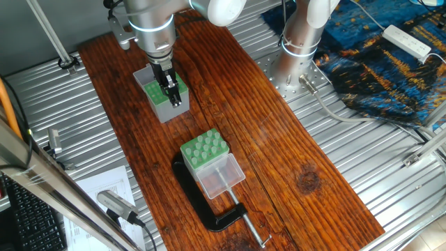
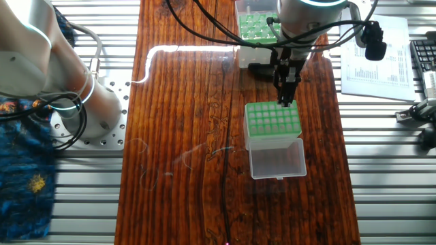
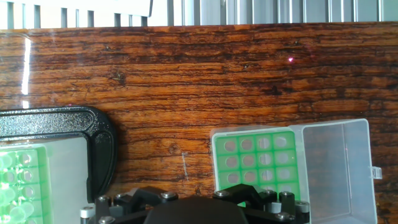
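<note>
My gripper (image 1: 175, 104) points down near one end of a clear box with a green grid rack (image 1: 155, 88). In exterior view 2 its dark fingers (image 2: 285, 95) overlap the far edge of that green rack (image 2: 274, 119); whether they touch it is unclear. Rows of holes show in this rack (image 3: 256, 158), and its clear lid (image 3: 336, 168) lies open. A second green rack (image 1: 204, 146) carries several translucent pieces standing in its holes. Only the gripper's linkages (image 3: 255, 198) show along the wrist view's bottom edge. The fingertips are hidden there, so the gap between them cannot be read.
A black clamp (image 1: 197, 199) wraps beside the second rack, with its metal screw (image 1: 252, 226) reaching toward the table's front. That rack's open lid (image 1: 221, 176) lies over the screw. Bare wooden tabletop (image 1: 279, 153) stretches toward the robot base (image 1: 287, 70).
</note>
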